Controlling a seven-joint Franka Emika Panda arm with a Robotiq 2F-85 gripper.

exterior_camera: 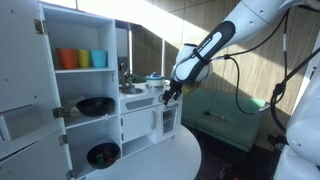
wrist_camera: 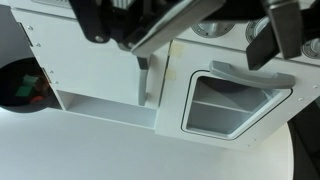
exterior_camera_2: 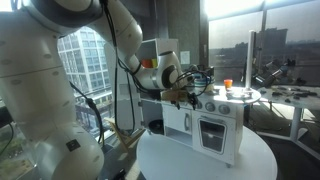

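Observation:
In the wrist view, my gripper spreads its dark fingers wide at the top of the picture, with no object between them. Below them is the white toy kitchen's oven door (wrist_camera: 235, 103), with a dark-rimmed window and a grey handle (wrist_camera: 252, 76). The cabinet door (wrist_camera: 95, 60) to its left carries an upright handle (wrist_camera: 143, 82). Exterior view 1 puts the gripper (exterior_camera: 171, 97) in front of the counter's edge, above the oven door (exterior_camera: 169, 120); contact cannot be told. The second exterior view shows the gripper (exterior_camera_2: 190, 102) near the kitchen's front too.
Orange, yellow and blue cups stand on the upper shelf, the yellow cup (exterior_camera: 83, 58) in the middle. A dark pan (exterior_camera: 95, 107) and a bowl-like wok (exterior_camera: 103, 155) sit lower. On the stove is a pot (exterior_camera: 155, 80). The white round table (exterior_camera: 170, 160) is clear in front.

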